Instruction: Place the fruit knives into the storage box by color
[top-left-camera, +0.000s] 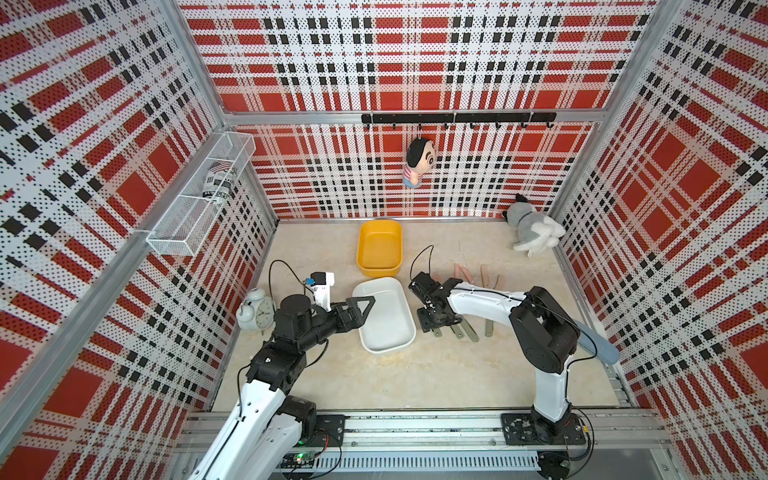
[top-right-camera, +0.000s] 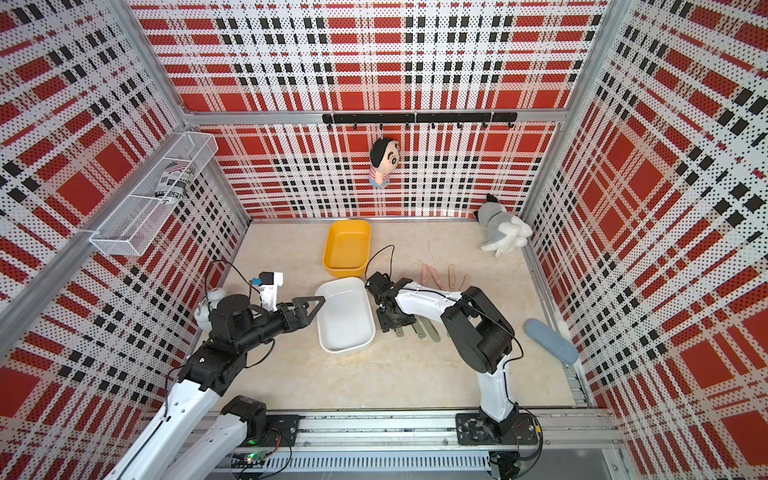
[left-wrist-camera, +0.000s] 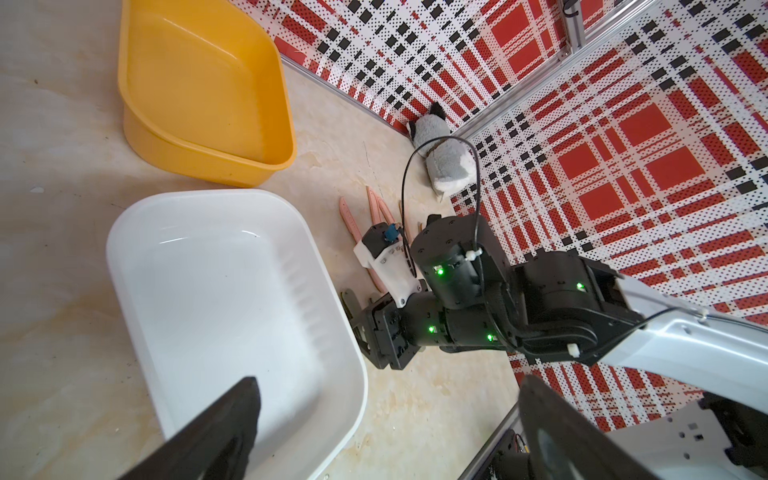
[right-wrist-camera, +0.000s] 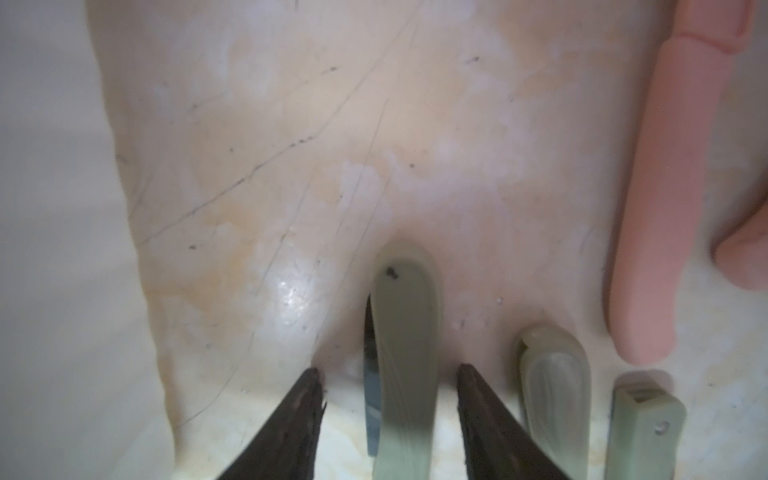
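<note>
Green fruit knives (top-left-camera: 472, 328) and pink ones (right-wrist-camera: 656, 200) lie on the table right of the white box (left-wrist-camera: 232, 320). In the right wrist view one green knife (right-wrist-camera: 404, 360) lies between the parted fingers of my right gripper, which is low over it and open. The yellow box (top-left-camera: 379, 244) stands behind the white box. My left gripper (top-left-camera: 360, 308) hovers over the white box's left side, its blurred fingers apart and empty. Both boxes appear empty.
A grey plush toy (top-left-camera: 532, 228) sits at the back right, a blue case (top-right-camera: 550, 340) at the right edge, an alarm clock (top-left-camera: 256, 312) at the left. The table's front part is clear.
</note>
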